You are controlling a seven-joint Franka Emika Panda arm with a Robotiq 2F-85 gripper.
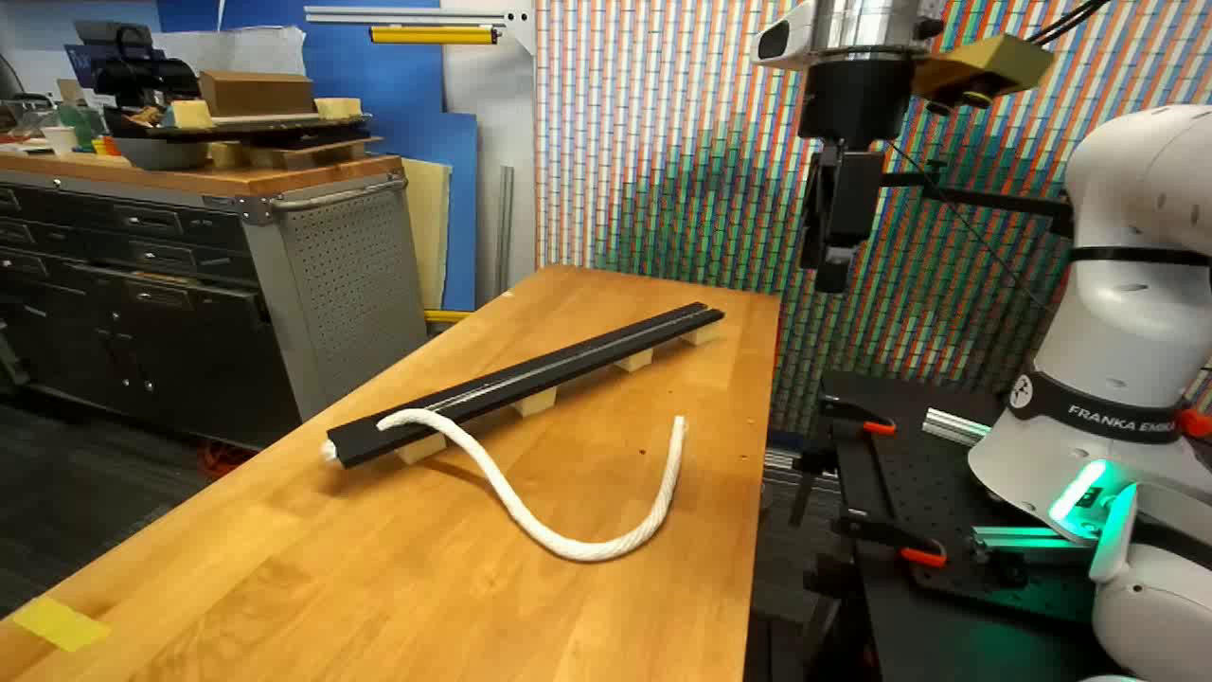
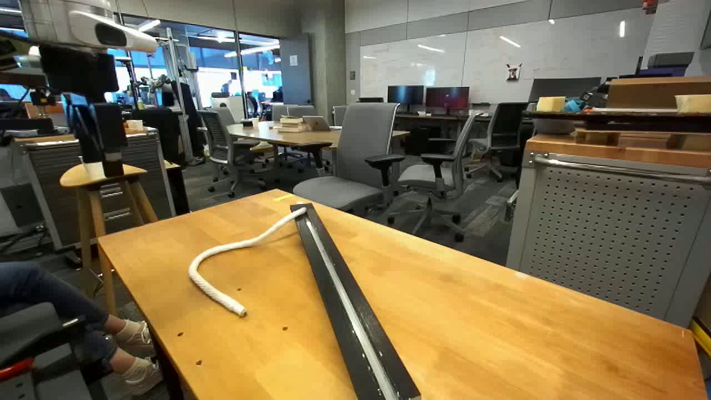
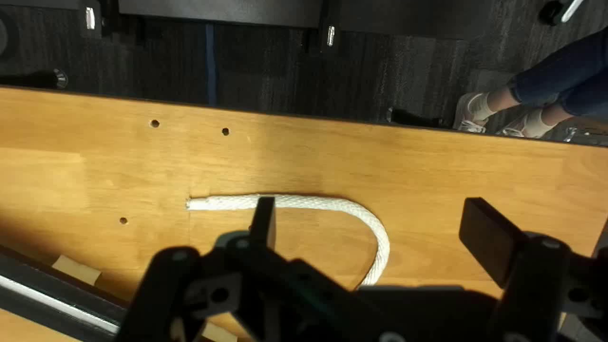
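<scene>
A thick white rope (image 1: 584,551) curves across the wooden table. One end rests on the near end of a long black rail (image 1: 523,377), and the free end lies on bare wood, as exterior view 2 also shows for the rope (image 2: 226,246). The black rail (image 2: 343,303) has a pale groove along its length and stands raised on small blocks. High above the table's edge hangs my gripper (image 1: 832,278), clear of rope and rail. From the wrist view the gripper is wide open, nothing between its fingers, with the rope (image 3: 319,202) well below; my gripper's body hides part of it.
Small wooden blocks (image 1: 534,400) prop the rail up. Yellow tape (image 1: 62,621) marks one table corner. A seated person's legs (image 2: 66,313) are beside the table. Bare tabletop (image 1: 454,591) surrounds the rope.
</scene>
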